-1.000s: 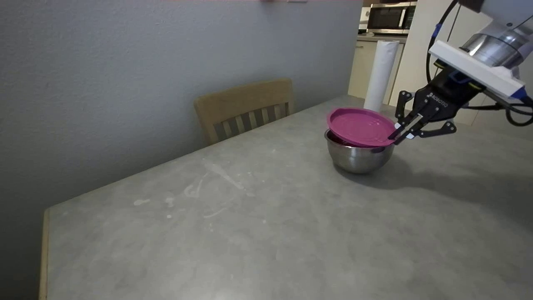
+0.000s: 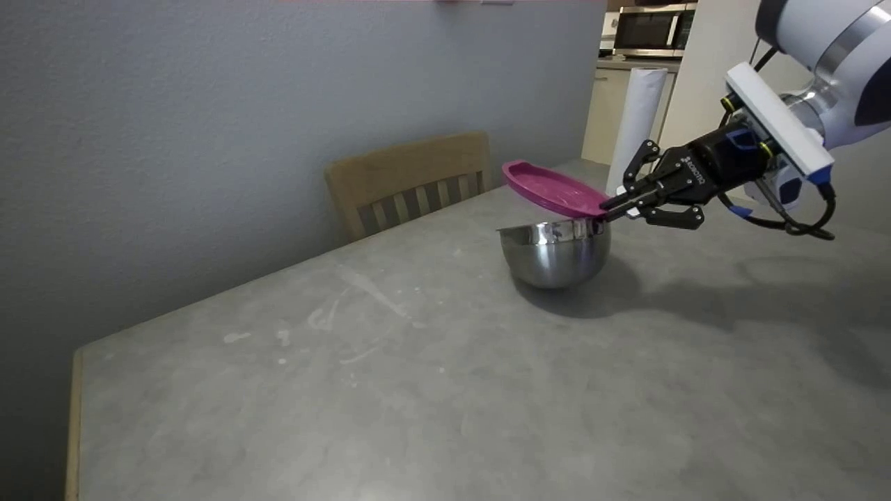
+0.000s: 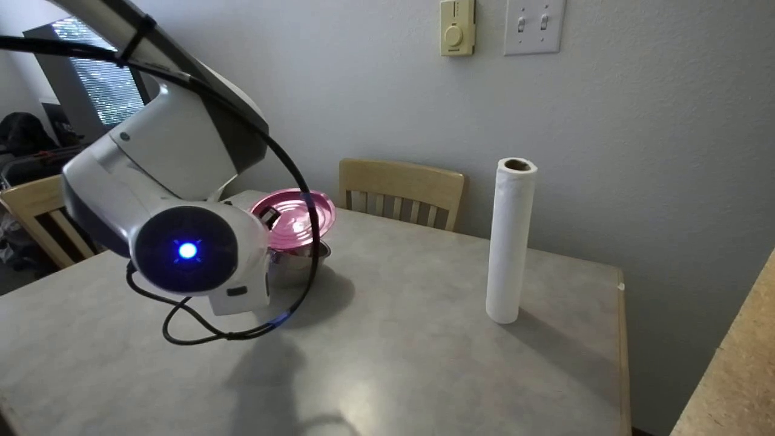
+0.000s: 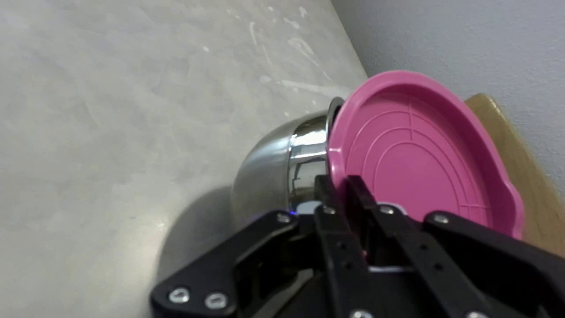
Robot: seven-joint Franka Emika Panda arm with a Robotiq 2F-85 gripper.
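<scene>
A pink lid (image 2: pixel 555 189) is tilted over a steel bowl (image 2: pixel 557 259) on the grey table, its far edge raised clear of the bowl's rim. My gripper (image 2: pixel 614 209) is shut on the lid's near edge, at the right side of the bowl. In the wrist view the fingertips pinch the lid's rim (image 4: pixel 336 164), close against the bowl's shiny upper wall (image 4: pixel 308 153). In exterior view 2 the arm covers part of the bowl, and the lid (image 3: pixel 294 221) shows behind it. The bowl's inside is mostly hidden.
A white paper towel roll (image 3: pixel 510 243) stands upright on the table. A wooden chair (image 2: pixel 409 175) is against the far table edge, near the wall. The table's left and front parts (image 2: pixel 334 401) are bare.
My gripper, the lid and the bowl have shifted left in exterior view 1. The lid is tilted more steeply, its far edge higher above the bowl.
</scene>
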